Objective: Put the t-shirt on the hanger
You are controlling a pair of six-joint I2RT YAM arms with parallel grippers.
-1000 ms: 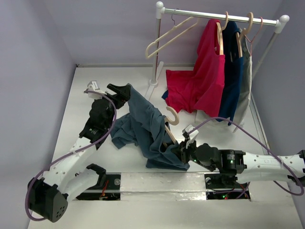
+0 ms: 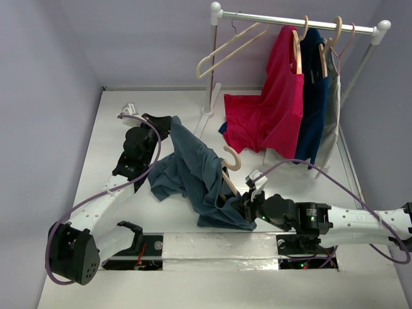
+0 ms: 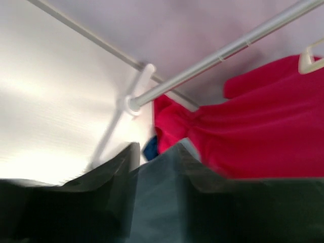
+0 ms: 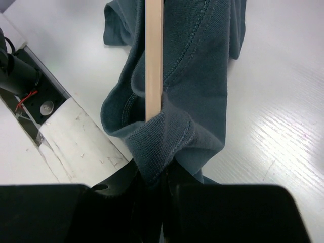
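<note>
The grey-blue T-shirt (image 2: pixel 193 174) is bunched on the table, one corner lifted at the upper left. A wooden hanger (image 2: pixel 230 158) lies inside it, hook out; in the right wrist view its bar (image 4: pixel 153 61) disappears into the cloth (image 4: pixel 197 66). My left gripper (image 2: pixel 168 125) is at the raised corner; its blurred fingers in the left wrist view have cloth between or just beyond them, and I cannot tell whether they grip it. My right gripper (image 2: pixel 248 205) is shut on the shirt at the hanger's lower end.
A rail (image 2: pixel 270 19) at the back carries an empty cream hanger (image 2: pixel 228 55), a red garment (image 2: pixel 277 116), a navy one (image 2: pixel 309 96) and a grey one. The rack's post and foot (image 2: pixel 207 111) stand just beyond my left gripper.
The left arm has shifted slightly over the last second, with the shirt's raised corner moving a little beside it. The right gripper has hardly moved.
</note>
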